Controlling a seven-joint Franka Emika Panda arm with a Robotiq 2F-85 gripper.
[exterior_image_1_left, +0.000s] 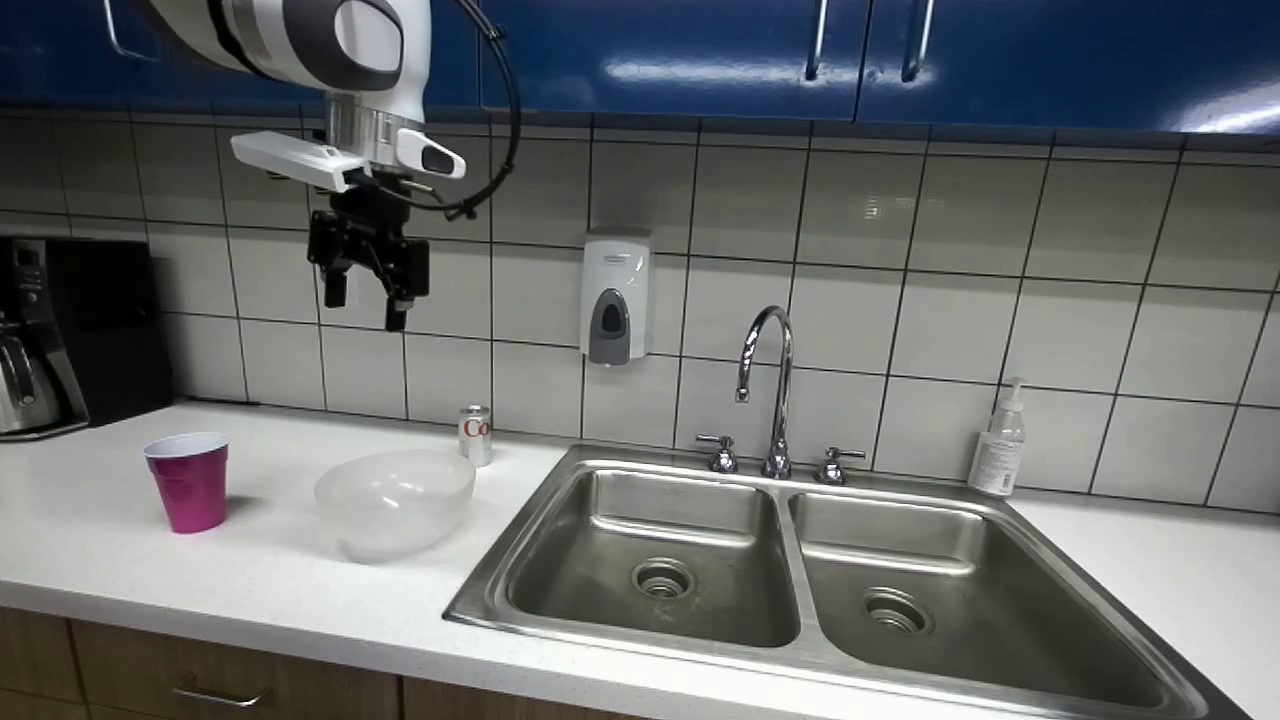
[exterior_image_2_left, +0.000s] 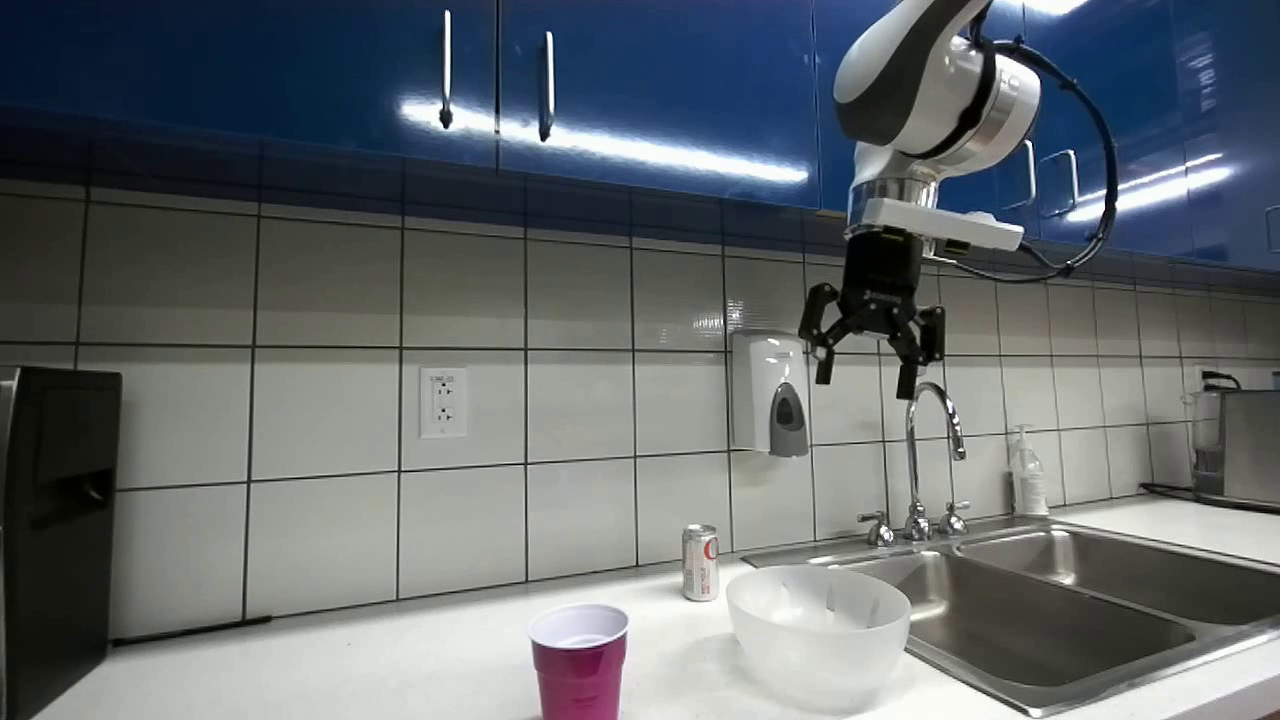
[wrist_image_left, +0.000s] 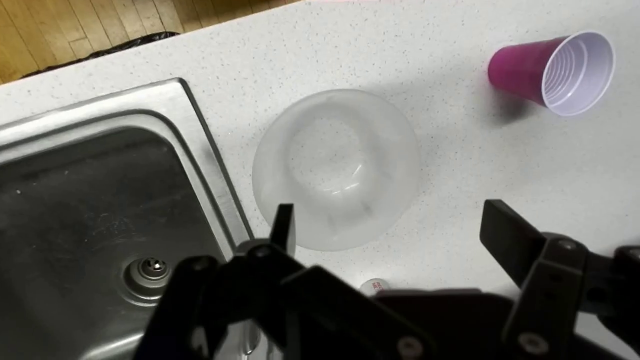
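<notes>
High above the counter hangs my gripper (exterior_image_1_left: 366, 310), its fingers spread and empty; in the second exterior view the gripper (exterior_image_2_left: 864, 382) is likewise open. Beneath it on the counter stands a frosted bowl (exterior_image_1_left: 396, 504), which looks empty in the wrist view, where the bowl (wrist_image_left: 336, 171) lies beyond the fingertips. A magenta cup (exterior_image_1_left: 192, 486) with a white inside stands upright to the bowl's left; from the wrist the cup (wrist_image_left: 522, 72) appears at the top right. Behind the bowl is a small soda can (exterior_image_1_left: 475, 436), mostly hidden by the gripper in the wrist view.
A double steel sink (exterior_image_1_left: 792, 624) with a tall faucet (exterior_image_1_left: 782, 396) lies right of the bowl. A coffee maker (exterior_image_1_left: 96, 330) stands at the far left, a soap bottle (exterior_image_1_left: 997, 444) behind the sink. Blue cabinets (exterior_image_1_left: 672, 60) hang overhead. Counter between cup and coffee maker is clear.
</notes>
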